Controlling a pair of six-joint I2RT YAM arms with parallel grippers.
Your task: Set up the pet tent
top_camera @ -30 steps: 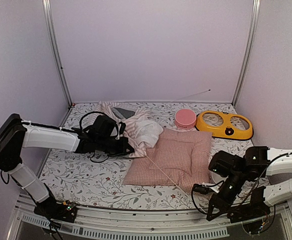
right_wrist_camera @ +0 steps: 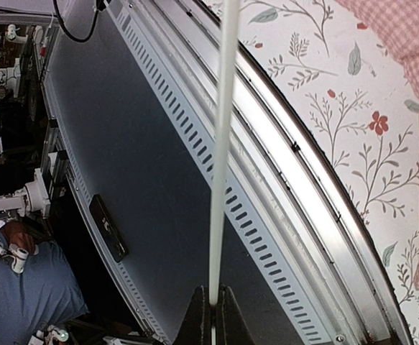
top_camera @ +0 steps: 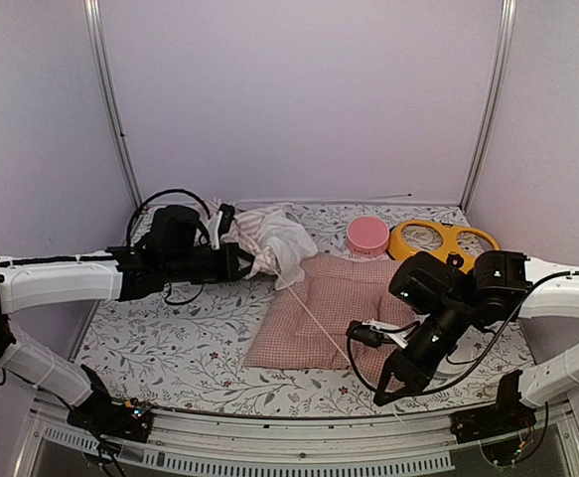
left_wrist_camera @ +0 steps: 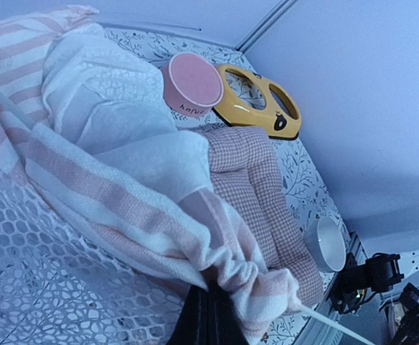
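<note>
The tent's striped pink-and-white fabric with white mesh is bunched at the left rear. My left gripper is shut on the gathered fabric. A thin white pole runs from that bundle diagonally down toward the front edge. My right gripper is shut on this pole, above the table's front rail. The pink checked cushion lies flat in the middle of the table, beneath the pole.
A pink tub and a yellow double-bowl holder stand at the back right. A white cup is at the right. The front-left table area is clear.
Both arms have risen in the top view and shifted somewhat leftward, my right one more so, carrying the pole and fabric with them.
</note>
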